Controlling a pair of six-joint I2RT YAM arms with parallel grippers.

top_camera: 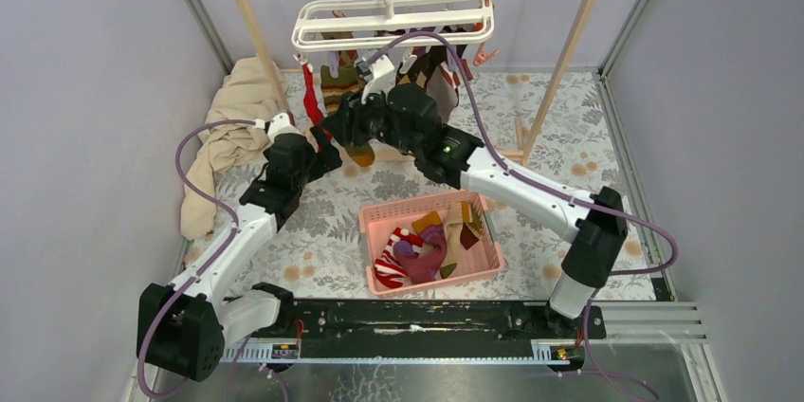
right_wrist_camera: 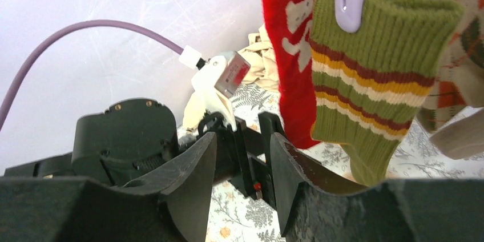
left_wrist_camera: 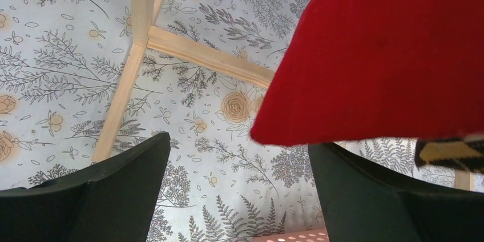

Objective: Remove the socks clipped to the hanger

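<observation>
Socks hang from clips on the white hanger [top_camera: 392, 18]. A red sock [top_camera: 310, 99] hangs at the left, filling much of the left wrist view [left_wrist_camera: 376, 53], just above and between the fingers of my open left gripper [top_camera: 322, 151]. My right gripper [top_camera: 346, 118] is in front of a striped green sock [right_wrist_camera: 376, 76], its fingers part open, the sock beyond them. A lilac clip [right_wrist_camera: 348, 2] holds that sock's top. Behind it hang further socks, partly hidden by the right arm.
A pink basket [top_camera: 379, 212] with several socks sits at the front middle. A beige cloth [top_camera: 213, 155] lies at the left. The wooden rack [top_camera: 569, 32] stands round the hanger; floor at the right is clear.
</observation>
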